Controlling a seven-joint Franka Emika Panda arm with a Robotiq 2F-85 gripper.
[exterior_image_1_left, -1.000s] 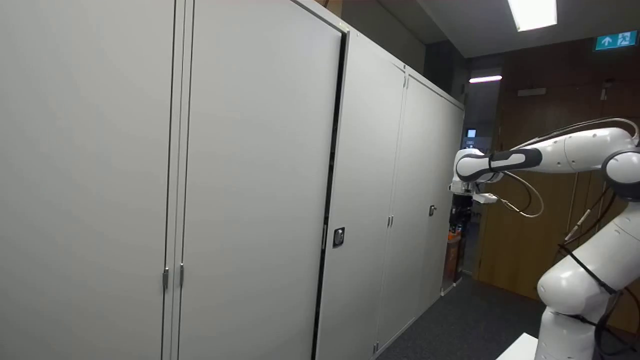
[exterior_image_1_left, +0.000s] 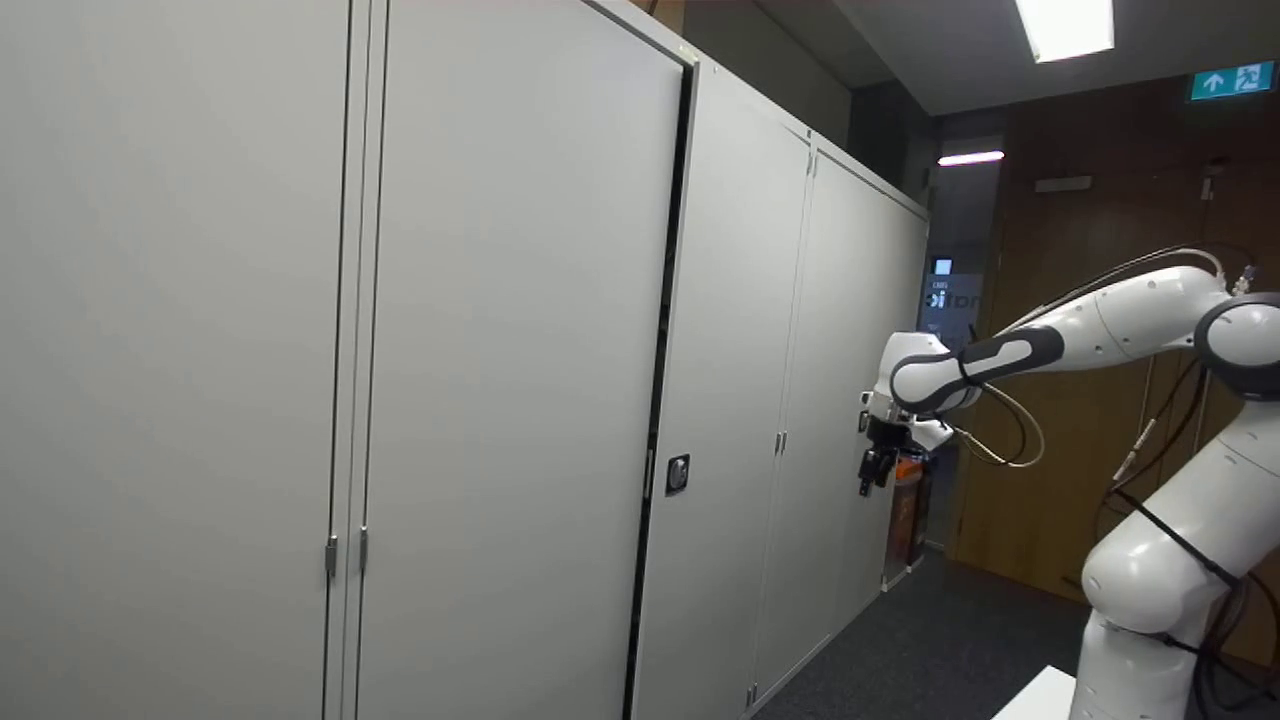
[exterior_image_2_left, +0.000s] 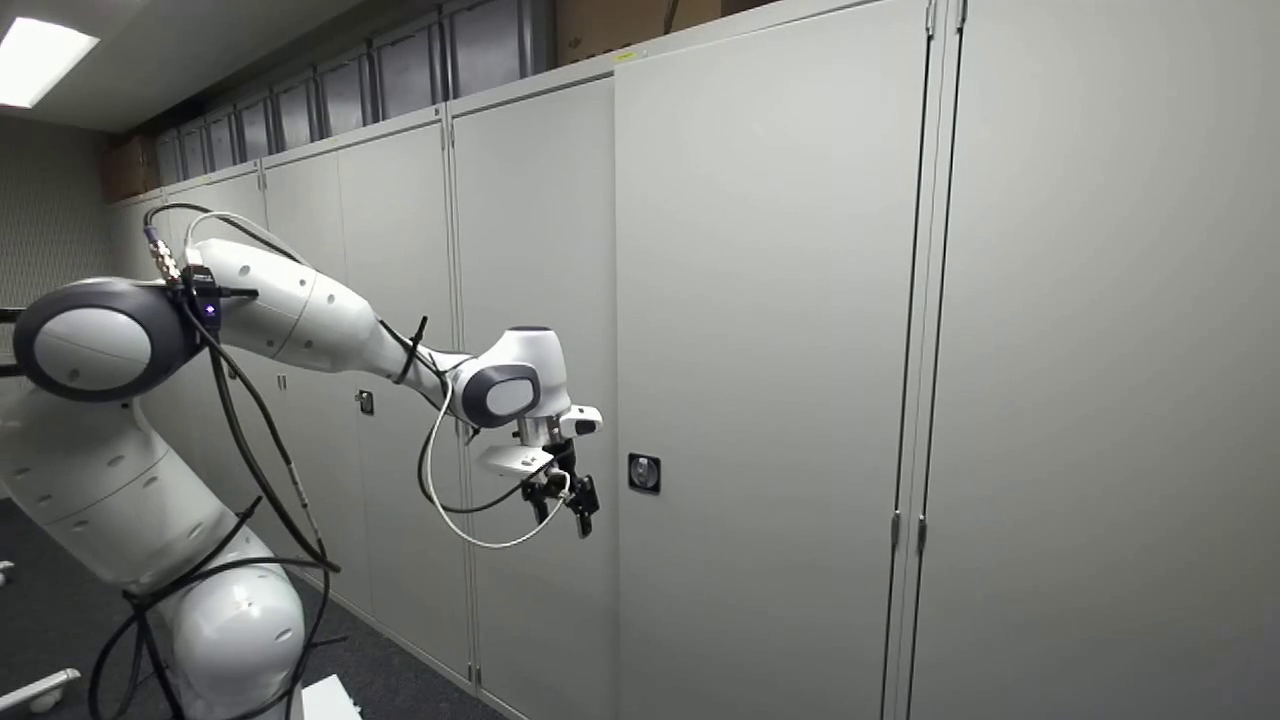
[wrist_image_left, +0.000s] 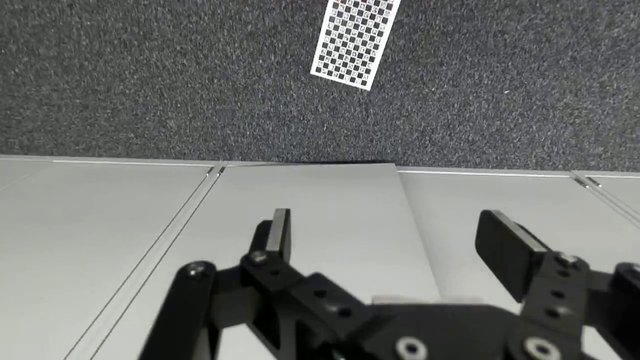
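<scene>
Out in front of the tall grey cabinets hangs my gripper (exterior_image_2_left: 560, 514), its fingers pointing down. In the wrist view the gripper is open, with a wide gap and nothing held between its fingers. One cabinet door (exterior_image_2_left: 768, 276) carries a black lock handle (exterior_image_2_left: 644, 473) near its free edge. That handle (exterior_image_1_left: 678, 473) also shows in exterior view 1. This door (exterior_image_1_left: 734, 312) stands slightly proud of its neighbour, leaving a narrow dark gap along the edge. From the wrist the door (wrist_image_left: 324, 198) appears below and behind the fingers, apart from them; its handle is hidden there.
A checkered board (wrist_image_left: 354, 42) lies on the dark carpet (wrist_image_left: 150, 78). More closed cabinet doors (exterior_image_1_left: 516, 360) run along both sides. Cables (exterior_image_2_left: 270, 450) loop loosely around the arm. A white surface (exterior_image_1_left: 1038, 694) is beside the robot's base. Open floor lies before the cabinets.
My arm has come lower and moved left in exterior view 1. The gripper now covers the farther door's handle there. The cabinet doors look unmoved.
</scene>
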